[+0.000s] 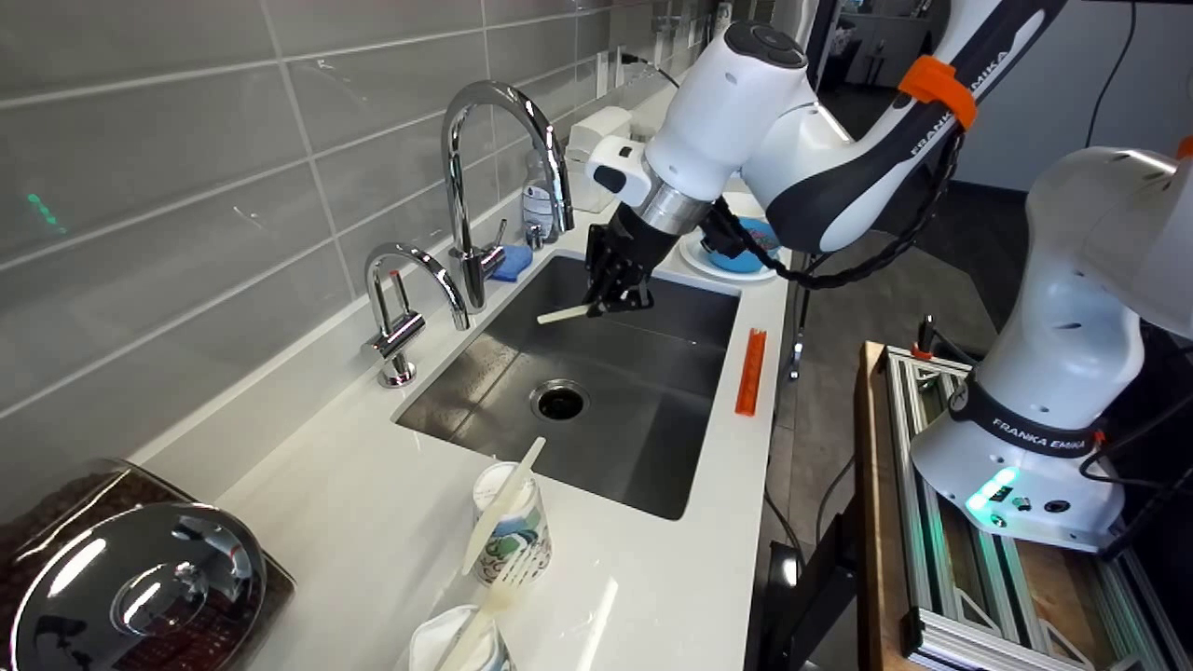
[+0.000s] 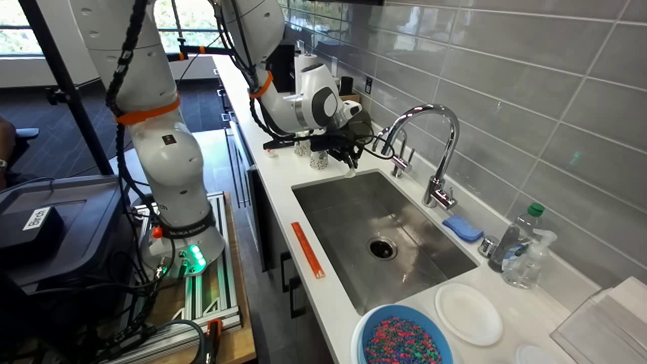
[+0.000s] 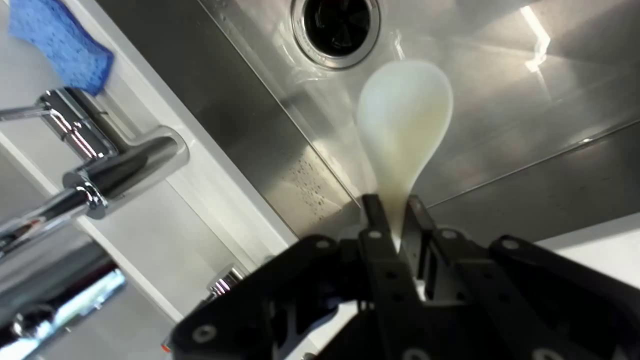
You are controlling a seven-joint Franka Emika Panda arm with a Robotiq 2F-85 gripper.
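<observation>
A pale, translucent spoon [image 3: 405, 114] is clamped by its narrow part between the black fingers of my gripper. Its rounded end points toward the drain in the wrist view. From exterior view 1, the gripper [image 1: 600, 302] appears above the sink [image 1: 637, 369], with the spoon [image 1: 562, 315] sticking out to the left. Exterior view 2 places the gripper [image 2: 350, 158] high near the sink end closest to the paper cups, and a small piece of the spoon [image 2: 350, 173] shows below it. The rest of the handle is hidden by the fingers.
A tall faucet [image 1: 456, 190] and a smaller tap [image 1: 375, 274] rise along the wall side. Paper cups [image 1: 526, 537] with pale utensils stand at one end; a blue bowl [image 2: 367, 330] of colourful bits at the other. An orange strip [image 2: 307, 249] lies on the counter. The sink looks empty.
</observation>
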